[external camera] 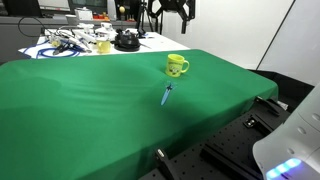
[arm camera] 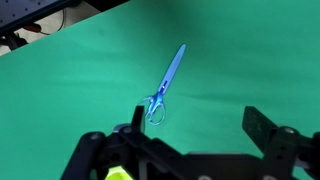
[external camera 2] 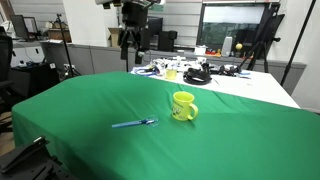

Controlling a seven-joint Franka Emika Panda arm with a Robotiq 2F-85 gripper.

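A small pair of blue scissors [arm camera: 168, 76] lies flat on the green cloth; its light handle loops [arm camera: 157, 108] show in the wrist view. Beside it a yellow-green mug [external camera 2: 183, 106] stands upright. In the wrist view only a bright edge of the mug [arm camera: 118, 174] shows, partly behind a finger. My gripper [external camera: 171, 28] hangs high above the table, well clear of both objects. Its fingers are spread wide in the wrist view, where the open gripper has nothing between its fingertips; the scissors appear up and left of that gap.
Green cloth [external camera: 80, 110] covers the table, with wide bare areas around the two objects. Cables and gear [external camera: 65, 43], another yellow cup [external camera: 103, 47] and a black device [external camera: 127, 40] sit on a white surface behind.
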